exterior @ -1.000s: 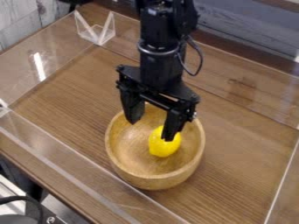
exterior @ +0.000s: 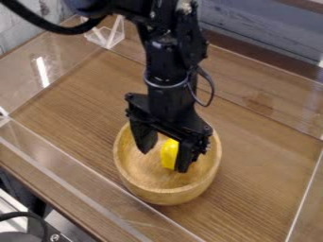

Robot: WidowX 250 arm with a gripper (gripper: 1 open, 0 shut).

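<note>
My black gripper [exterior: 169, 144] reaches down into a round wooden bowl [exterior: 164, 188], open, with its two fingers on either side of a yellow object [exterior: 172, 155] lying in the bowl. The right finger partly hides the yellow object, so whether the fingers touch it is unclear.
The bowl rests on a wooden table [exterior: 252, 198]. A clear plastic item [exterior: 106, 33] sits at the back left. The table to the left and right of the bowl is clear. Cables show at the lower left edge.
The gripper has come slightly lower around the yellow object, which is now more covered by the fingers.
</note>
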